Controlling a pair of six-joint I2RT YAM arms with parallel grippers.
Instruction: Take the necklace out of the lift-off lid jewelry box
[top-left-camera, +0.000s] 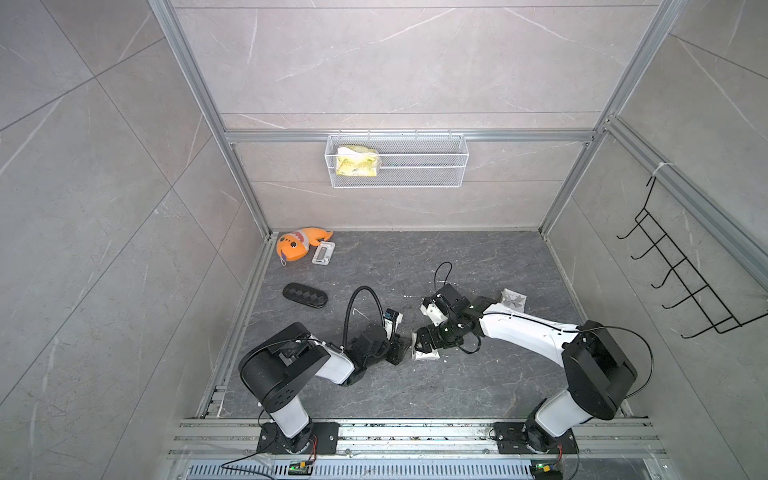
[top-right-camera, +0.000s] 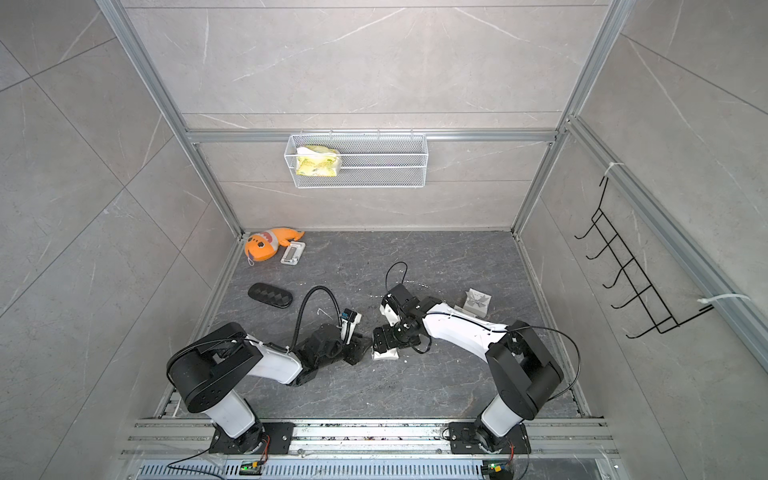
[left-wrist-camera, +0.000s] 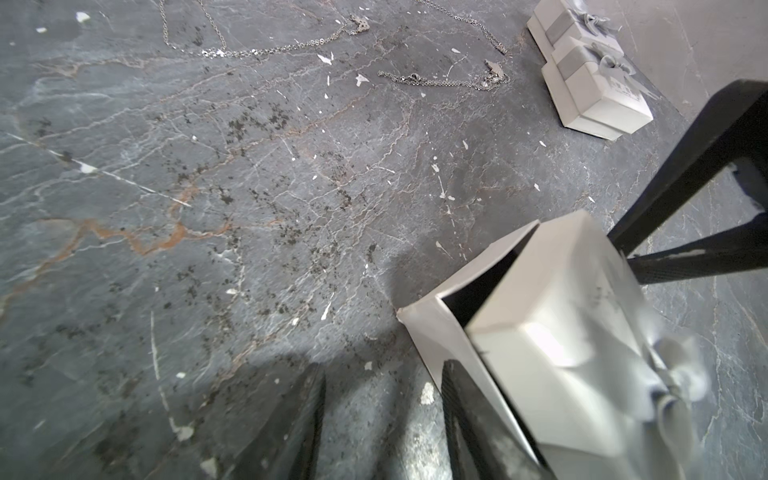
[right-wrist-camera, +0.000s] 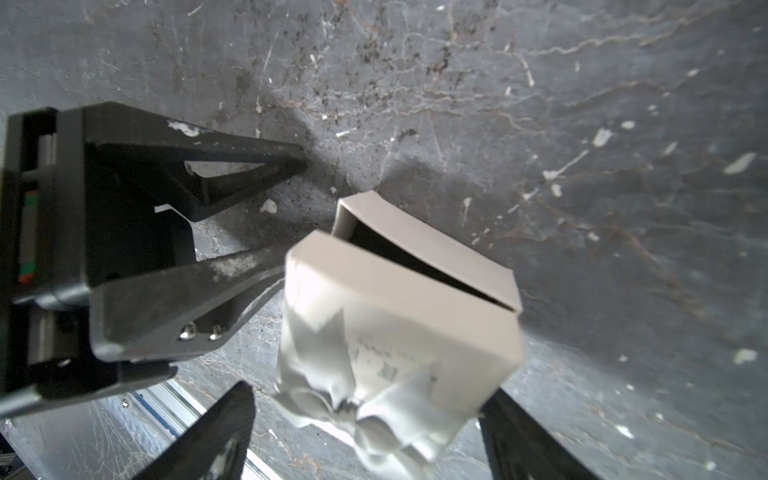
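Observation:
A white lid with a grey bow (right-wrist-camera: 408, 328) sits askew and tilted on its white box base (right-wrist-camera: 432, 240). A dark gap shows between lid and base on one side, so the interior is mostly hidden, and no necklace can be seen in it. My right gripper has its fingers spread on either side of the lid, with room beside it at the left. Next to the base, my left gripper is open. One of its fingers (left-wrist-camera: 468, 420) overlaps the base's side in the left wrist view; whether it touches cannot be told.
Silver necklaces (left-wrist-camera: 272, 53) lie on the table in the left wrist view. White boxes with bows (left-wrist-camera: 596, 92) stand at its upper right. Farther off are a black oval case (top-left-camera: 305, 294), an orange toy (top-left-camera: 296, 245) and a small white object (top-left-camera: 323, 253).

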